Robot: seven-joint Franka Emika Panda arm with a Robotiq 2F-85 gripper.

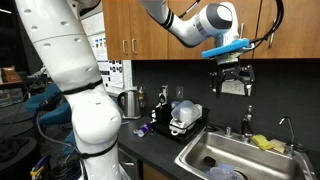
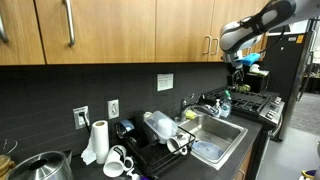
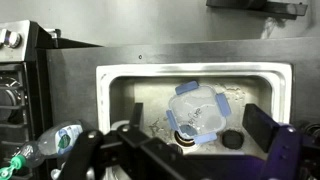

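My gripper is open above the sink, its dark fingers wide apart with nothing between them. In the wrist view, a clear lid with blue clips [image 3: 196, 108] lies in the metal sink basin [image 3: 118, 100], below the gap between the fingers and well apart from them. The exterior view from the front has the gripper [image 1: 231, 82] high over the counter, and the sink [image 1: 192, 157] with part of the lid [image 1: 222, 172] underneath. From the side, the lid [image 2: 207, 150] also shows inside the sink [image 2: 228, 131].
A dish rack [image 2: 150, 152] with clear containers stands beside the sink. Bottles, including a green-capped one [image 3: 42, 146], stand between the sink and the stove [image 2: 252, 103]. A faucet [image 1: 247, 122] rises behind the basin, and wooden cabinets [image 1: 150, 38] hang above.
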